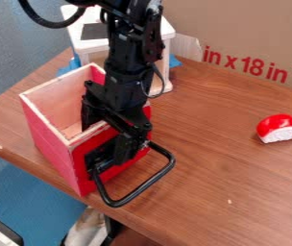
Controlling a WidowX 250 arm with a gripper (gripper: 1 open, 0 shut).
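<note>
The black gripper [104, 113] reaches down over a red box [53, 133] with a pale inside, at the left of the table. Its fingertips are dark and crowded against the box's front, so I cannot tell whether it is open or shut. A black handle-like frame [156, 183] juts from the box's near right side.
A red and white object [277, 127] lies alone on the right of the wooden table [226, 183]. A white appliance [89, 21] stands behind the arm, with a cardboard panel [252, 43] at the back. The table's right half is mostly clear.
</note>
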